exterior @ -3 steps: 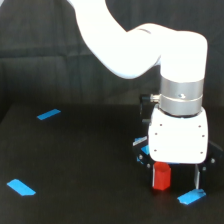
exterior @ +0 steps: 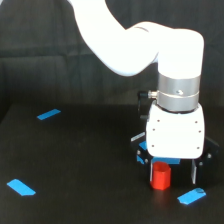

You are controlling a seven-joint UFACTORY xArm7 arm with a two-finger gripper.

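Note:
A red cylinder-like object (exterior: 160, 176) stands on the dark table at the lower right of the camera view. Directly over it is the white hand of my gripper (exterior: 173, 178), pointing down. Its two thin dark fingers are wide apart, so it is open. The red object appears close to the left finger, with a gap towards the right one. Whether that finger touches it, I cannot tell.
Blue tape strips mark the dark table: one (exterior: 48, 114) at the back left, one (exterior: 21, 187) at the front left, one (exterior: 191, 196) beside the gripper. More blue (exterior: 165, 160) shows behind the hand. The table's left and middle are otherwise clear.
My hand has shifted slightly left and a little upwards in the picture. The red object stays in nearly the same place.

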